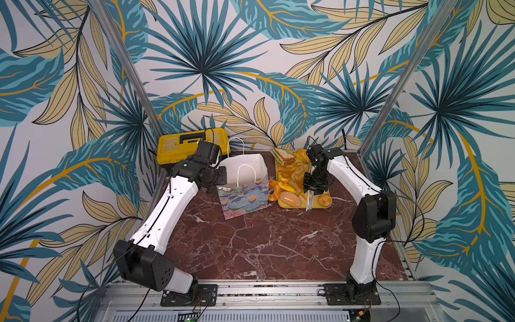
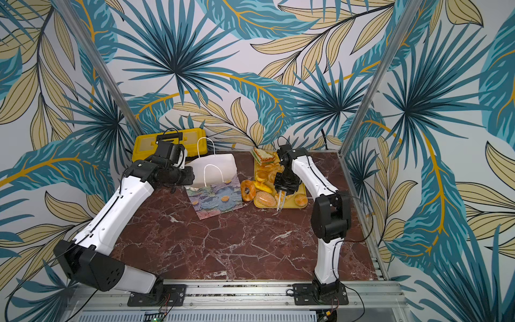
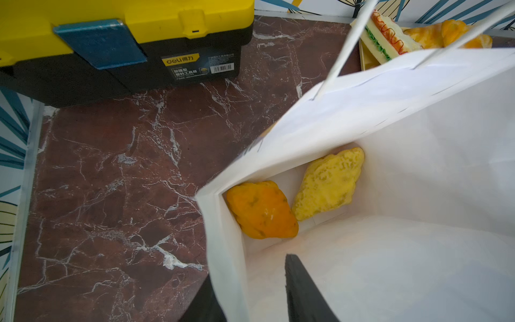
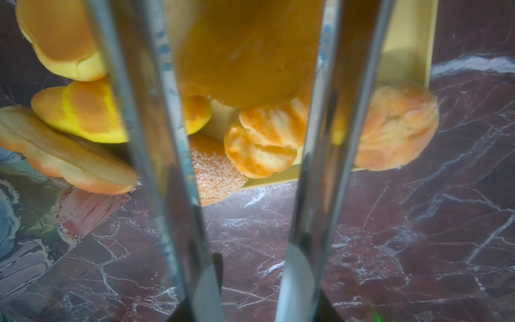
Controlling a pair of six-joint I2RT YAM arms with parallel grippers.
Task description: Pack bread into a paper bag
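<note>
The white-lined paper bag (image 3: 418, 107) stands open, and my left gripper is shut on its rim. Inside lie an orange bread (image 3: 262, 209) and a yellow bread (image 3: 330, 185). To the bag's right is the yellow tray (image 4: 410, 32) with several breads. Over its front my right gripper (image 1: 309, 205) is open, with two long, tong-like metal strips spread apart. A large brown bread (image 4: 244, 53) shows blurred between the strips; contact cannot be told. Below it are a ridged bread (image 4: 265, 142), a sugared bread (image 4: 217, 174) and a round bun (image 4: 397, 128).
A yellow toolbox (image 1: 185, 147) stands behind the left arm. At the tray's back left lies a sandwich (image 1: 284, 155). A ring-shaped bread (image 2: 247, 190) is wedged between bag and tray. The front of the marble table (image 1: 257, 247) is clear.
</note>
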